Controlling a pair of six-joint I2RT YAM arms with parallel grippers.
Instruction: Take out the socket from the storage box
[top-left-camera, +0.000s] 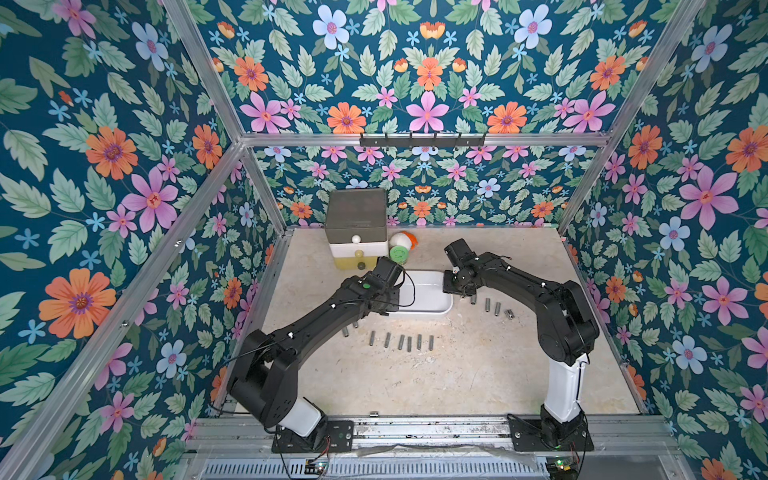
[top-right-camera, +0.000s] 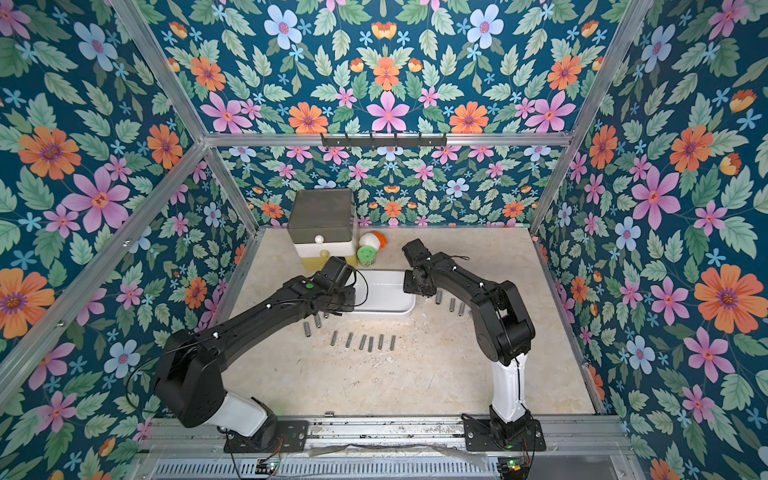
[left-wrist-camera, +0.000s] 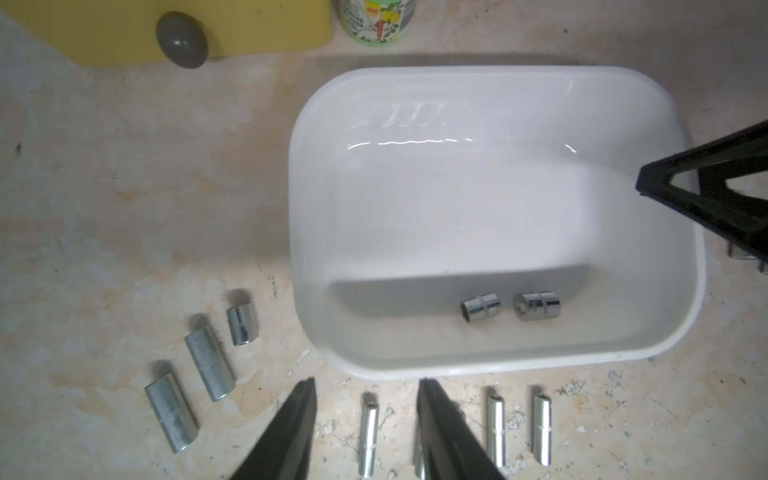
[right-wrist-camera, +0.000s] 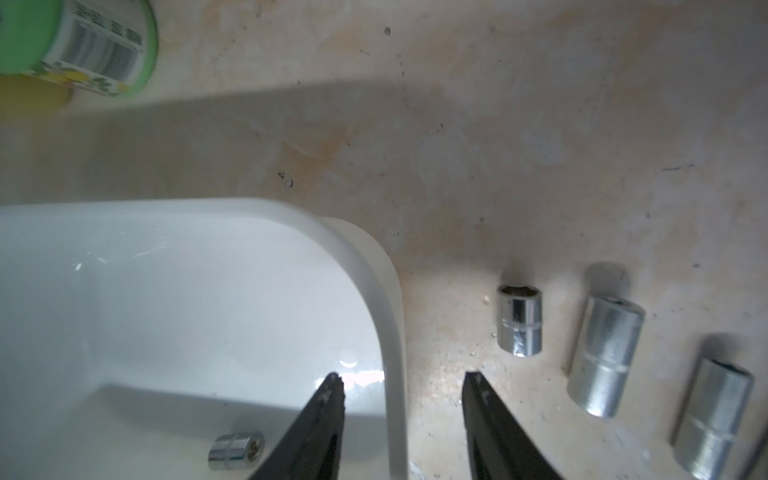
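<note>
The white box (left-wrist-camera: 496, 200) holds two short chrome sockets (left-wrist-camera: 537, 305) along its near inner side, seen in the left wrist view. My left gripper hangs at the near-left of the box, fingers apart with nothing between them. My right gripper hovers over the box's right rim, open and empty, with one socket (right-wrist-camera: 237, 451) visible inside the box to its left. More sockets lie on the table outside the box: short and long ones to the left (left-wrist-camera: 209, 360) and right (right-wrist-camera: 604, 360), and several thin ones along the front (left-wrist-camera: 542, 428).
A drawer unit (top-left-camera: 356, 216) stands at the back left, with a green-lidded can (top-left-camera: 397, 254) and an orange-and-white object (top-left-camera: 408, 238) beside it. The front of the table (top-left-camera: 480, 376) is largely clear; both arms are close together over the box.
</note>
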